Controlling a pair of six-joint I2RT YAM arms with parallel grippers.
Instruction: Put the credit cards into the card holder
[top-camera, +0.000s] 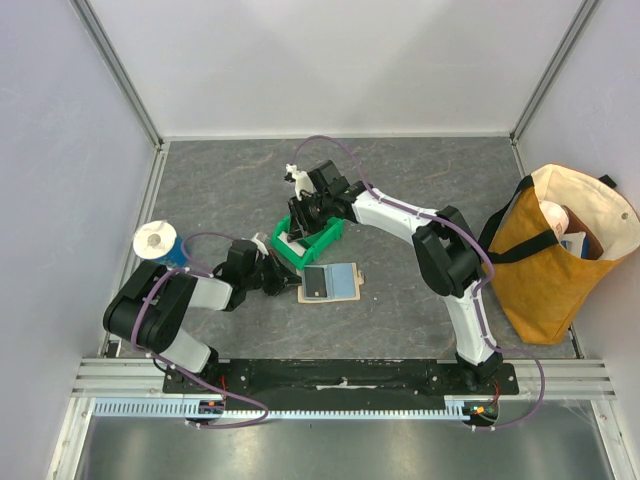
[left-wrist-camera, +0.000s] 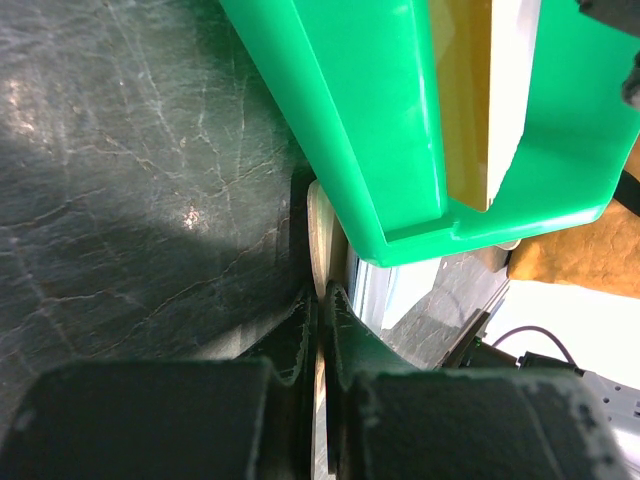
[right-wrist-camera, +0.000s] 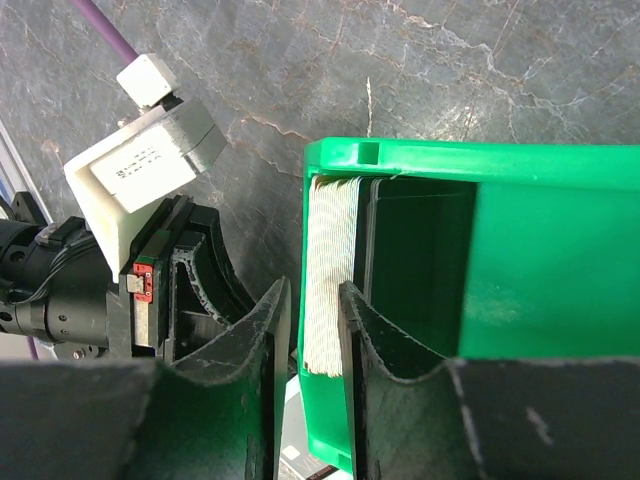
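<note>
A green tray (top-camera: 328, 241) holds a stack of white-edged cards (right-wrist-camera: 330, 270) with dark faces beside it. The card holder (top-camera: 340, 282), an open folder with dark and light blue sides, lies just in front of the tray. My left gripper is shut on the holder's thin beige edge at its left side. My right gripper is over the tray, part open, its fingertips at the left end where the cards stand, one finger against the white edges.
A yellow bag (top-camera: 540, 280) stands at the right, a roll (top-camera: 155, 240) with blue at the left. The back of the table is clear.
</note>
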